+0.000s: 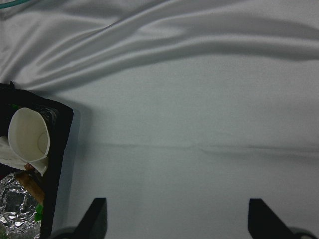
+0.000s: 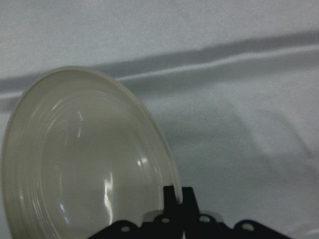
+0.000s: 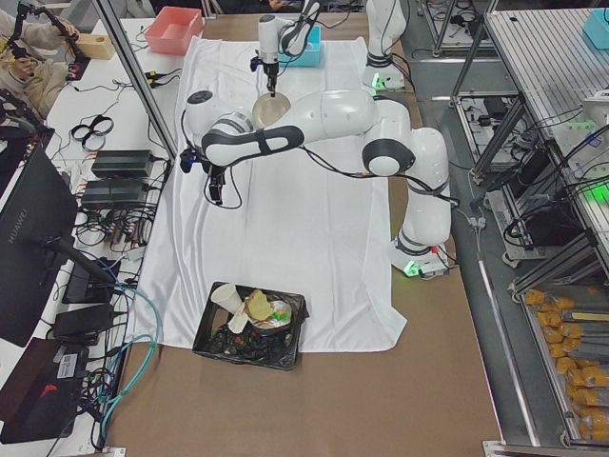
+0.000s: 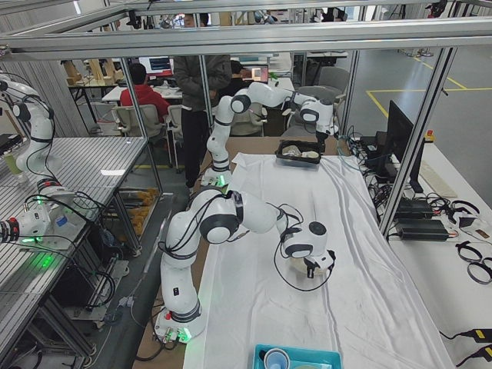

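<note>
A pale round bowl (image 3: 271,112) (image 2: 84,139) is held up above the white cloth at the far end. My right gripper (image 3: 271,88) is at its edge, fingers close together with the rim between them. My left gripper (image 3: 216,193) stands open and empty above the cloth, between the bowl and a black lined bin (image 3: 205,328) (image 1: 60,144). The bin holds a white paper cup (image 3: 225,297), a tan item (image 3: 258,306), foil and other scraps.
A blue tray (image 4: 330,361) with a cup sits at the far end, beyond the bowl. Black devices, cables and a monitor (image 3: 29,248) line the side table. The middle of the cloth (image 3: 276,238) is clear.
</note>
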